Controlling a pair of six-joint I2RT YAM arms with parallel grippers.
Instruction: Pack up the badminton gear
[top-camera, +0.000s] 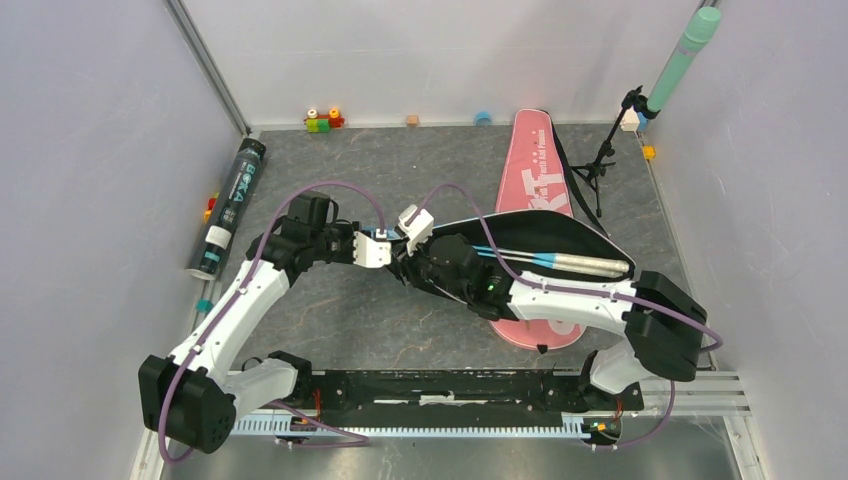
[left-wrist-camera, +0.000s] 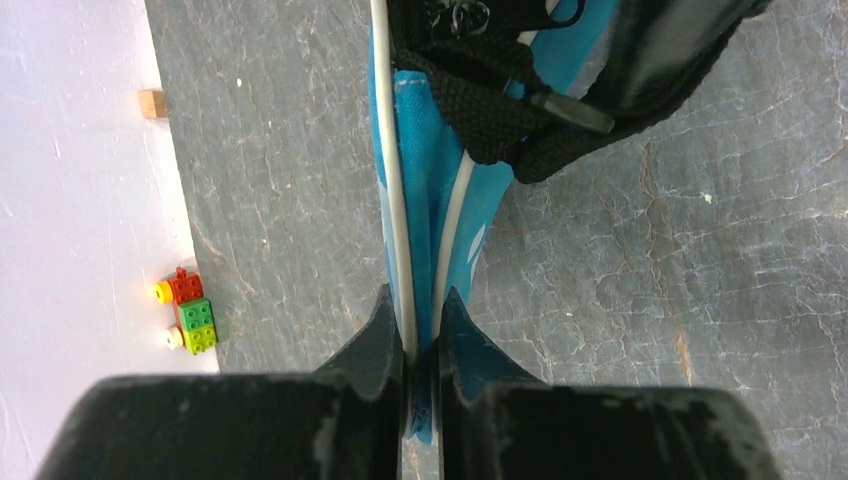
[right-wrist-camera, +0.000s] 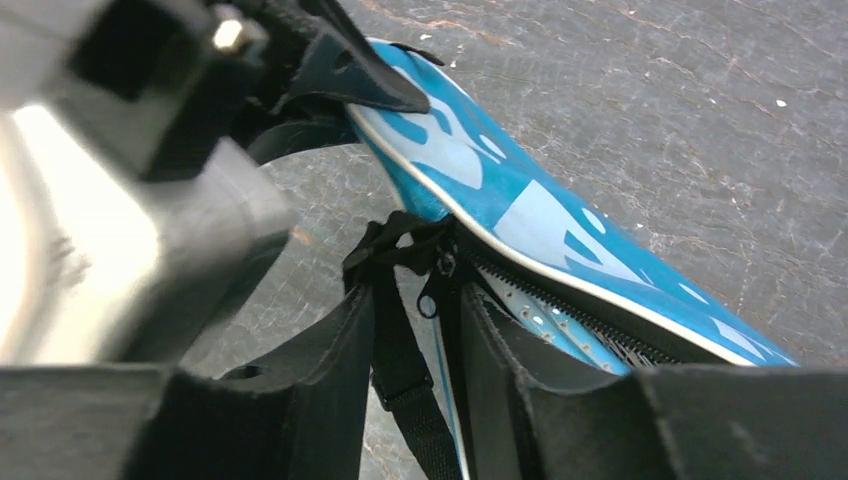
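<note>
A blue racket bag (right-wrist-camera: 600, 250) with a black lining gapes wide in the top view. Inside it lie rackets (top-camera: 585, 264) with pale grips. My left gripper is shut on the bag's narrow blue end, pinching both white-piped edges together. Close beside it, my right gripper stands part open over the zip's end. A small zip pull (right-wrist-camera: 428, 306) and a black strap (right-wrist-camera: 425, 430) show between its fingers, neither clearly gripped. In the top view, the arms partly cover the bag's narrow end.
A pink racket bag (top-camera: 533, 165) lies partly beneath the open one. At the left wall rests a black shuttlecock tube (top-camera: 232, 205). A small tripod (top-camera: 596, 170) and a green tube (top-camera: 685, 58) stand back right. Toy blocks (top-camera: 323, 121) sit by the back wall.
</note>
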